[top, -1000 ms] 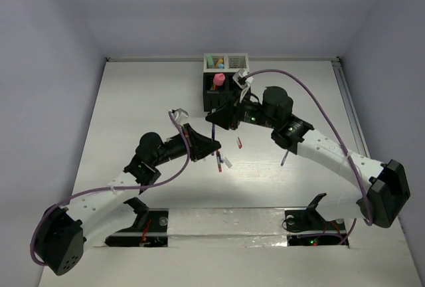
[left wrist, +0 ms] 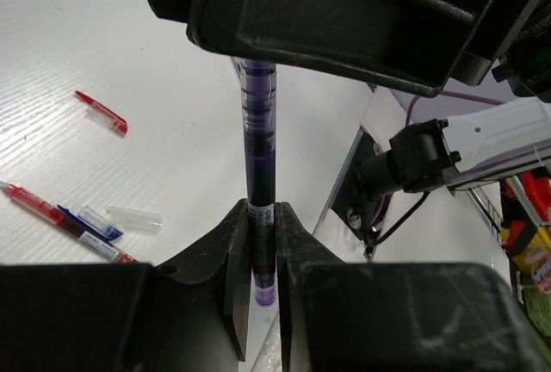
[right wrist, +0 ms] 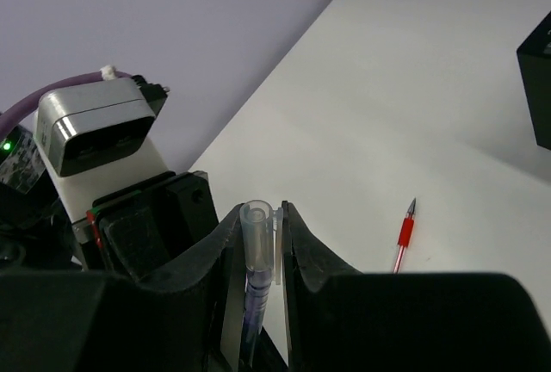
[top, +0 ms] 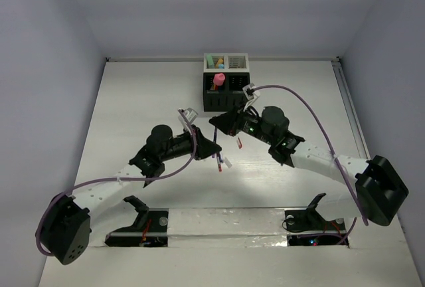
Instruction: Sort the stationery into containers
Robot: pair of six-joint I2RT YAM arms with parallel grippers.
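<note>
An upright purple-black pen (left wrist: 260, 165) is held in my left gripper (top: 214, 147), which is shut on its lower part. My right gripper (top: 219, 122) is just above, its fingers close round the pen's clear upper end; whether they grip it is unclear. On the table lie a red pen, a red cap, a blue cap, a clear cap and, in the right wrist view, a red pen (right wrist: 405, 232).
A black and white compartment organizer (top: 226, 97) with stationery in it stands at the back centre. The table's left and right areas are mostly clear.
The right arm has shifted down and slightly right compared with a second ago. The left arm and the pen have moved slightly, staying near the table's middle.
</note>
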